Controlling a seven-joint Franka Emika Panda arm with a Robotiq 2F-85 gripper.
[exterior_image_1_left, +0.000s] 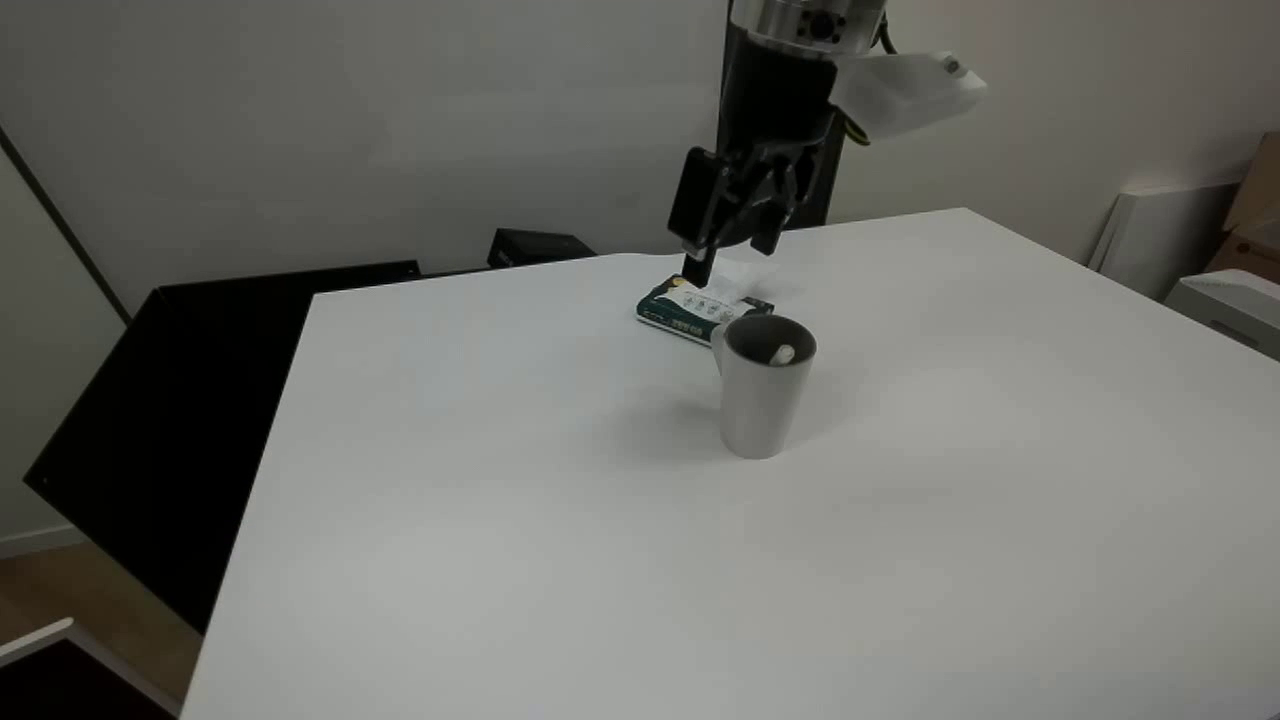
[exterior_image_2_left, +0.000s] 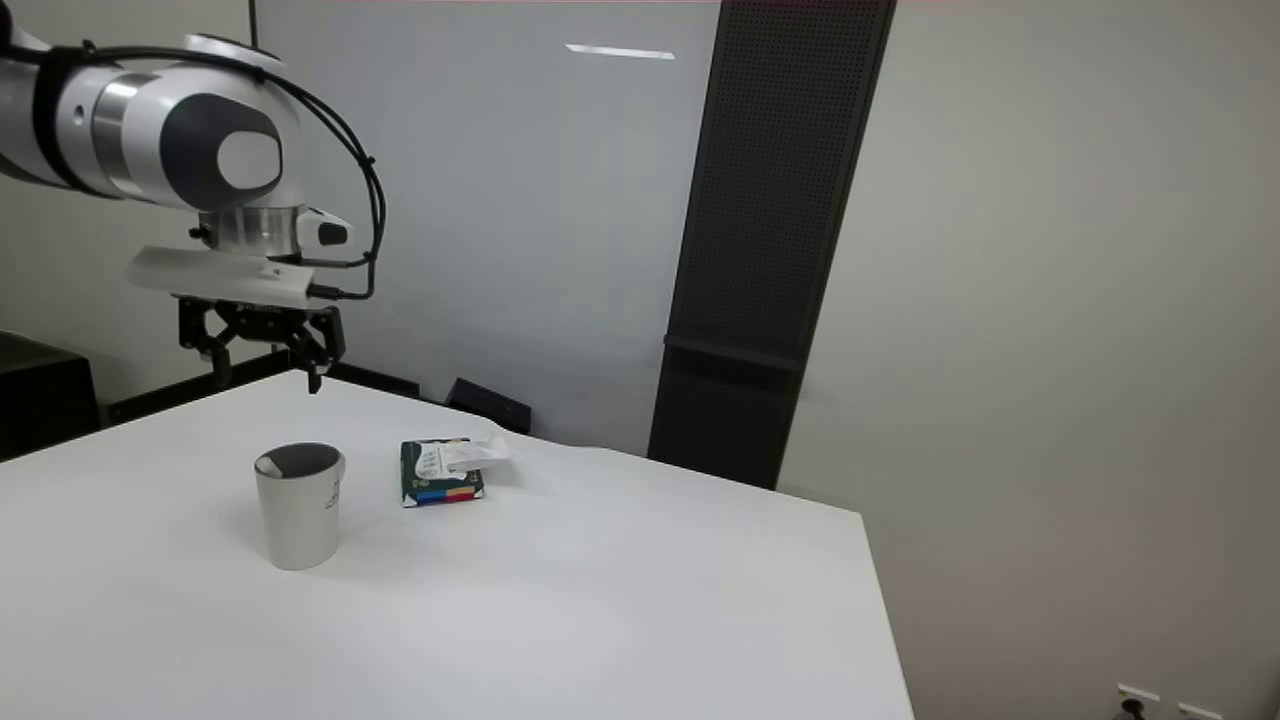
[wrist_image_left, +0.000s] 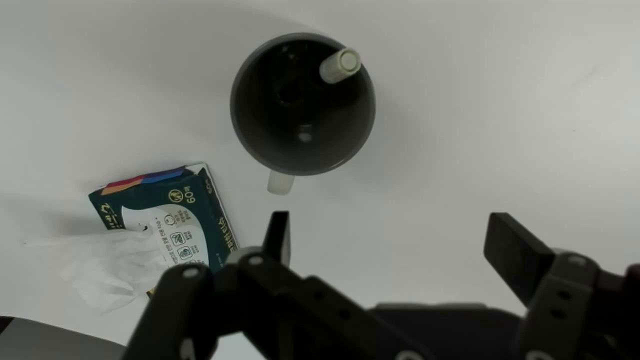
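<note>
A pale mug (exterior_image_1_left: 758, 410) stands upright on the white table, its inside dark grey. In the wrist view the mug (wrist_image_left: 303, 141) shows at the top centre, its handle (wrist_image_left: 280, 183) pointing toward my gripper's side. A light-coloured pen-like stick (wrist_image_left: 340, 66) leans inside against the rim; most of its length is hidden. My gripper is open above the table, its fingers wide apart with only bare tabletop seen between them. From the second exterior view, the gripper (exterior_image_2_left: 269, 382) hangs higher than the mug (exterior_image_2_left: 300, 516), clear of it.
A green tissue pack (exterior_image_2_left: 441, 474) with a white tissue (wrist_image_left: 114, 270) sticking out lies close to the mug. Wide stretches of the white table (exterior_image_1_left: 480, 540) are free. A black box (exterior_image_1_left: 537, 247) stands beyond the far edge.
</note>
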